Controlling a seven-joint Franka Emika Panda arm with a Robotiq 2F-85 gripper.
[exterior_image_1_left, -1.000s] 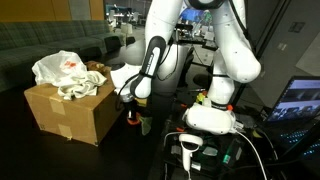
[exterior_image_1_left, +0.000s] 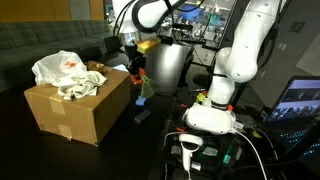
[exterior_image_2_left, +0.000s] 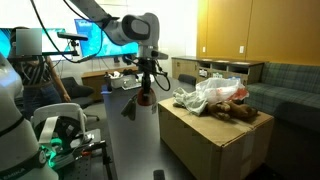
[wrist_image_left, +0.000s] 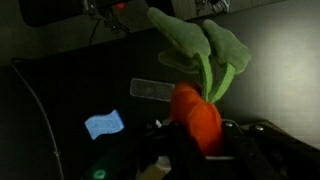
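Note:
A plush carrot with an orange body (wrist_image_left: 198, 118) and soft green leaves (wrist_image_left: 190, 42) is held between the fingers of my gripper (exterior_image_1_left: 138, 72), which is shut on it. In exterior view 1 the carrot hangs above the dark table, to the right of the cardboard box, leaves (exterior_image_1_left: 147, 89) pointing down. Exterior view 2 has the gripper (exterior_image_2_left: 146, 88) left of the box, and there the carrot shows only in part. Much of the fingers is dark in the wrist view, and the carrot covers where they meet.
A closed cardboard box (exterior_image_1_left: 72, 118) has white cloth (exterior_image_2_left: 213, 90) and a brown plush toy (exterior_image_2_left: 237, 107) on its top. On the table lie a dark flat rectangular object (wrist_image_left: 150, 89) and a small light-blue piece (wrist_image_left: 103, 123). A laptop (exterior_image_1_left: 296, 108) stands far right.
My gripper has risen from low near the table to about the height of the box top, carrying the carrot up with it. The box and the things on it look unmoved.

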